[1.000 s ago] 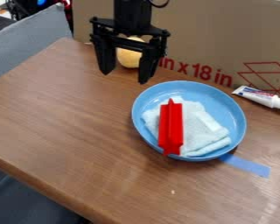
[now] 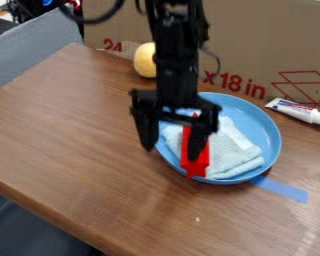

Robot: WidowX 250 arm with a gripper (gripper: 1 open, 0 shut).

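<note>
My black gripper (image 2: 179, 135) is low over the blue plate (image 2: 259, 127), open, with its right finger in front of a red object (image 2: 195, 164) and its left finger well to the left of it. That red object lies on a folded white cloth (image 2: 234, 153) in the plate, its upper part partly hidden by the gripper. Whether the fingers touch it I cannot tell.
A yellow round object (image 2: 144, 62) stands at the back by a cardboard box (image 2: 270, 45). A toothpaste tube (image 2: 299, 112) lies right of the plate, and blue tape (image 2: 283, 188) is on the table in front. The wooden table's left part is clear.
My gripper has come down and to the right, from above and behind the plate to the red object. The objects on the table look unmoved.
</note>
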